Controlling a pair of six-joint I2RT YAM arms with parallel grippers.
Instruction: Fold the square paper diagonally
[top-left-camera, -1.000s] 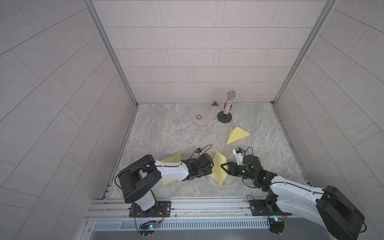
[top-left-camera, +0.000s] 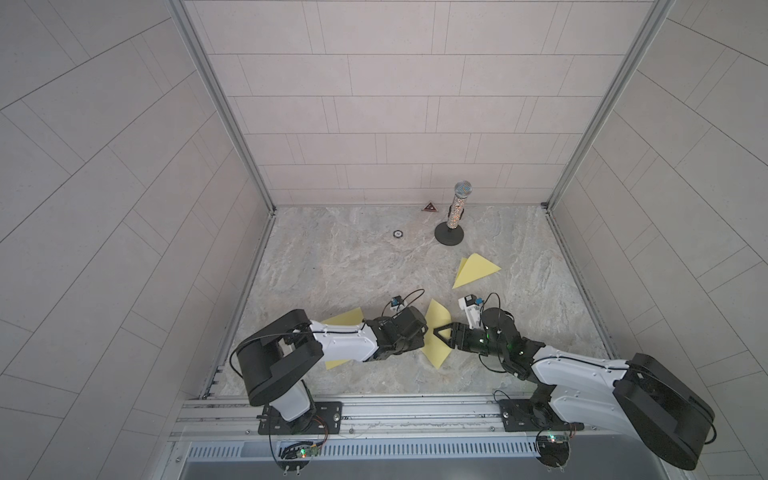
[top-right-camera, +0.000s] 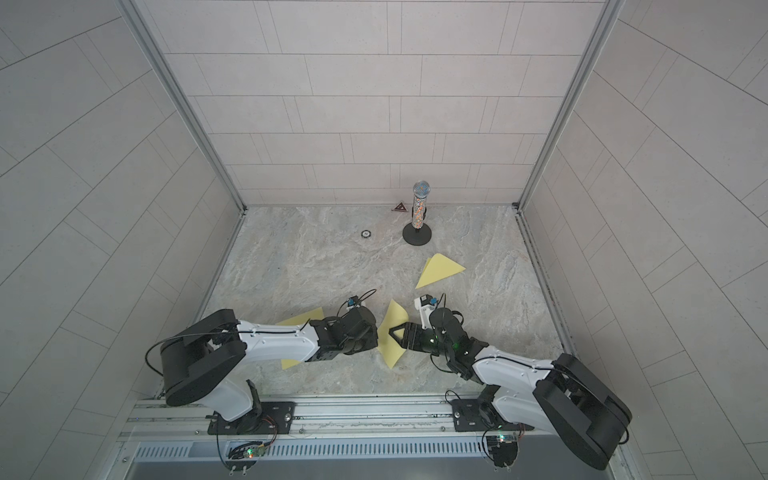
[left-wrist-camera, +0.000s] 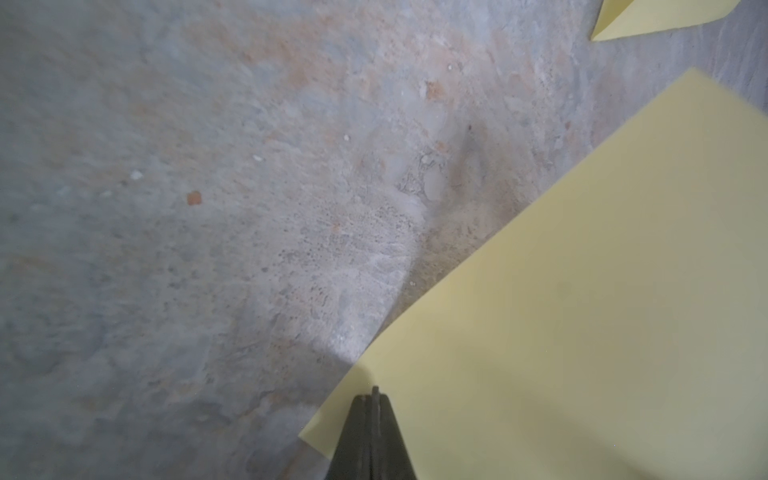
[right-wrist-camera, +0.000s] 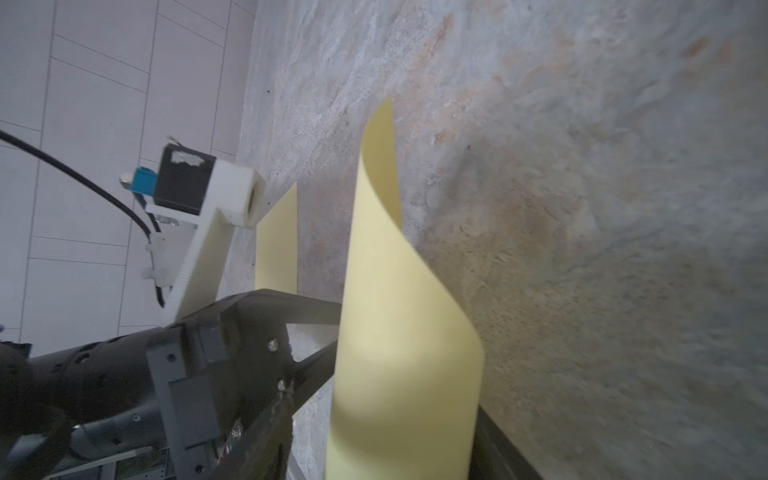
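A square yellow paper lies in front of both arms, its raised side (right-wrist-camera: 400, 352) curling up in the right wrist view. My left gripper is shut, its fingertips over the paper near one corner; whether paper is pinched between them cannot be made out. My right gripper (top-left-camera: 439, 333) stands open at the paper's right side, low over the table. In the right wrist view the curled paper rises between its dark fingers, covering part of the gap.
A folded yellow paper (top-left-camera: 477, 268) lies behind the right arm, and another yellow sheet (top-left-camera: 344, 317) is partly under the left arm. Farther back stand a microphone (top-left-camera: 455, 212), a small ring (top-left-camera: 397, 234) and a small triangle (top-left-camera: 429, 207). The left rear table is mostly clear.
My right gripper has moved slightly left, and the paper's right side has bent further toward the left with it. The left arm looks still.
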